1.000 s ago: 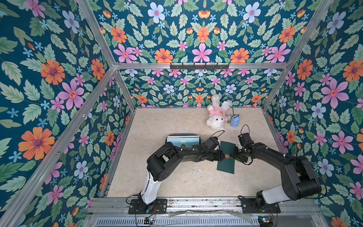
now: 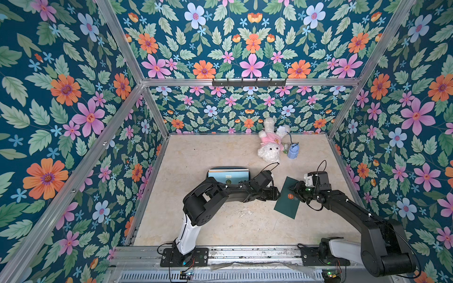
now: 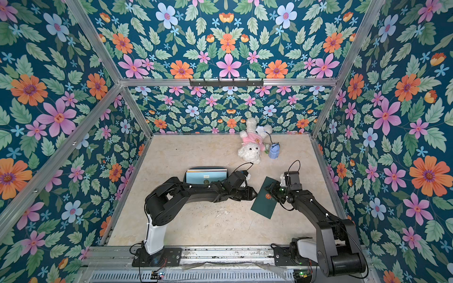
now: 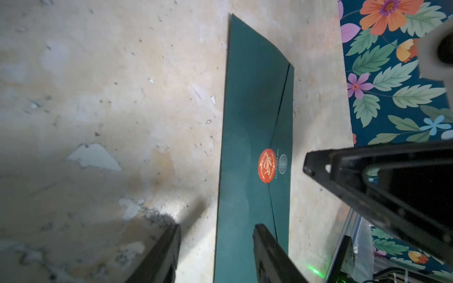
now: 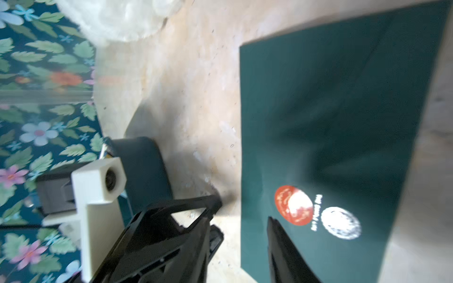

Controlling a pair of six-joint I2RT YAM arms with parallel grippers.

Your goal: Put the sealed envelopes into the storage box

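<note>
A dark green envelope (image 2: 286, 207) with an orange-red seal lies slanted on the table between the two grippers. In the left wrist view its near edge runs between the parted fingers of my left gripper, which is open. My right gripper also stands open at the envelope's other side, one fingertip over the green paper (image 5: 325, 118); contact cannot be told. Left of them is the storage box (image 2: 228, 168), dark-rimmed, with a light blue sealed envelope (image 2: 226, 175) standing in it. The left forearm covers the box's front.
A white plush toy in pink (image 2: 270, 148) and a small blue container (image 2: 293, 150) lie at the back, beyond the grippers. The table's left side (image 2: 174, 188) and front strip are otherwise bare.
The green envelope has turned from nearly upright to slanted and shifted slightly right. My right gripper has moved right and its wrist has turned. The left arm has barely moved.
</note>
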